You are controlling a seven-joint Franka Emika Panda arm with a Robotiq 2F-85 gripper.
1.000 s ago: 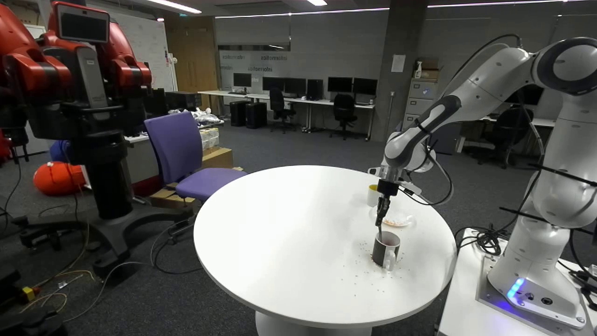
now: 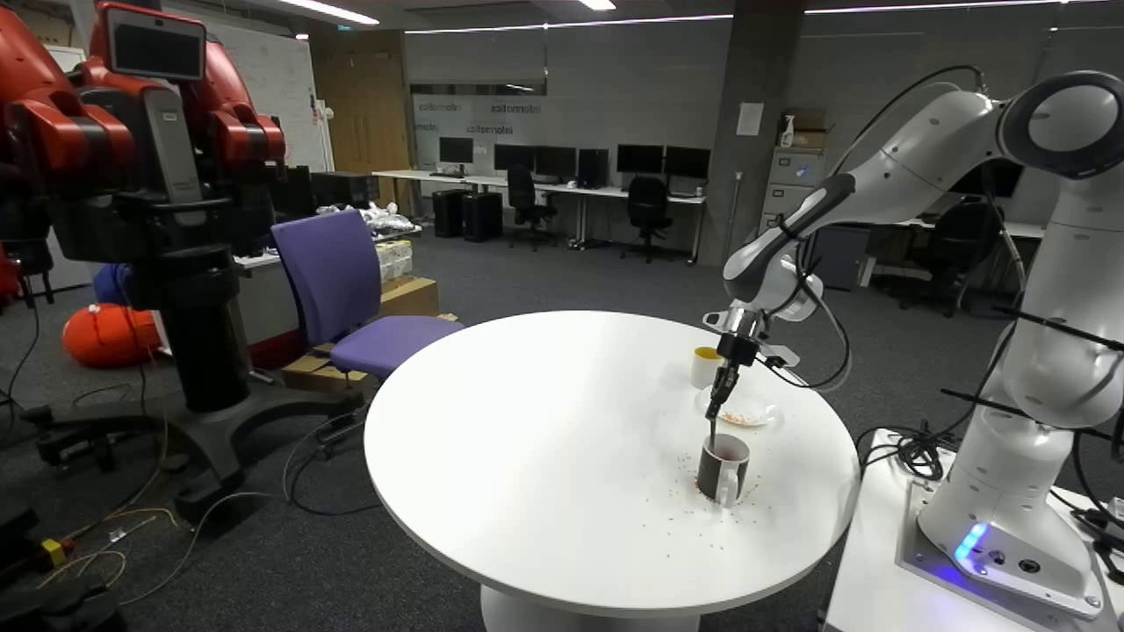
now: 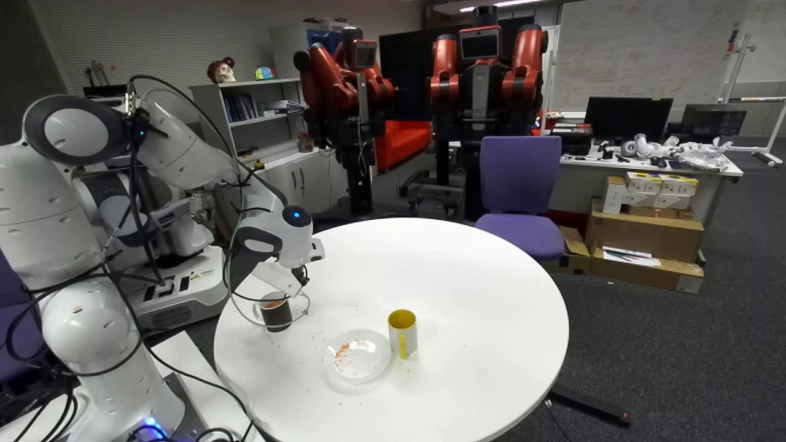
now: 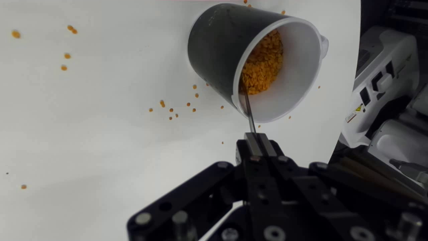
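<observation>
In the wrist view a dark mug (image 4: 216,44) with a white inside holds a bed of small orange grains (image 4: 264,66). My gripper is shut on the thin metal handle of a utensil (image 4: 249,110), which runs over the mug's rim and down into the grains; its lower end is buried. Exterior view 1 shows the gripper (image 2: 713,414) just above the dark mug (image 2: 723,467), pointing down. From the other side, the arm partly covers the dark mug (image 3: 277,315) and hides the fingers.
Loose grains (image 4: 162,103) lie scattered on the white table (image 2: 527,442) around the mug. A clear plate (image 3: 359,374) with some orange grains and a white mug with a yellow inside (image 3: 403,337) stand nearby. The table's chair side is bare.
The dark mug has shifted slightly left. My gripper has tilted a little and moved slightly left at its tip, the utensil still in the mug.
</observation>
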